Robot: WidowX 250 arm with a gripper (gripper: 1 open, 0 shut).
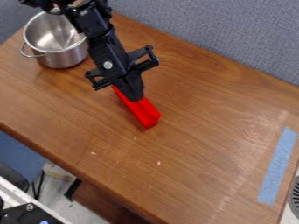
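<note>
My black gripper (131, 87) points down over a red elongated block (143, 112) lying diagonally near the middle of the wooden table (193, 153). The gripper's tip is at the block's upper part and covers some of it. The fingertips are too small and dark to tell whether anything is between them.
A steel pot (61, 54) with handles stands at the upper left, behind the arm. A strip of blue tape (275, 166) runs along the right side. The table's right and front areas are clear. A grey wall rises at the back right.
</note>
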